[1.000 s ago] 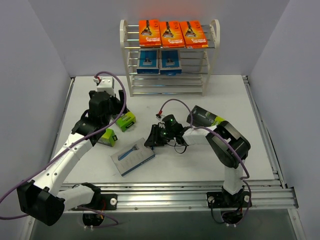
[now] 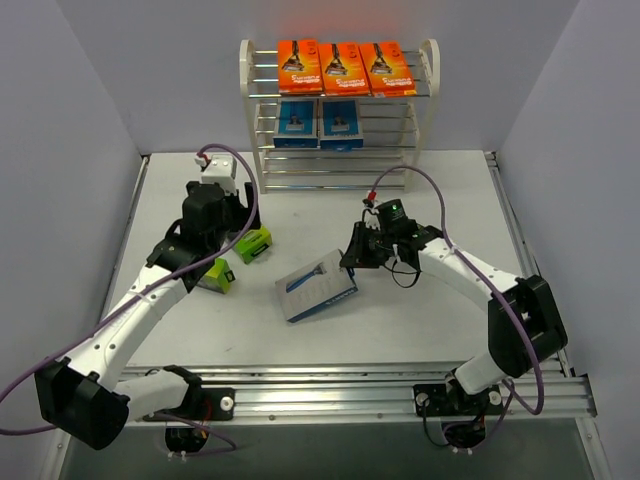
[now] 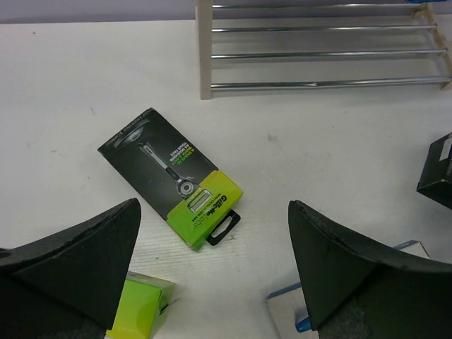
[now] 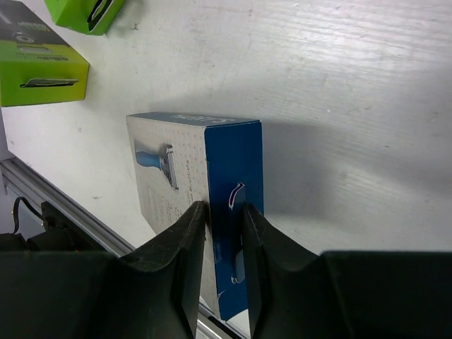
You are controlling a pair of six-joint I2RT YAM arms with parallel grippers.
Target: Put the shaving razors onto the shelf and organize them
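Note:
A white-and-blue razor box (image 2: 312, 287) lies at table centre, its right end pinched by my right gripper, whose fingers close on the blue edge. My left gripper hangs open over the left of the table, empty between its fingers. Below it lie a black-and-green Gillette box (image 3: 159, 162) and a green box (image 2: 215, 279). The shelf (image 2: 258, 165) at the back holds three orange boxes (image 2: 342, 69) on top and two blue boxes (image 2: 340, 124) on the middle level.
The shelf's bottom level is empty in the top view. The right arm covers much of the right side of the table. Metal rails (image 2: 310, 372) run along the front edge.
My right gripper has moved right and toward the back, drawing the white box along with it. The left arm has shifted slightly to the right.

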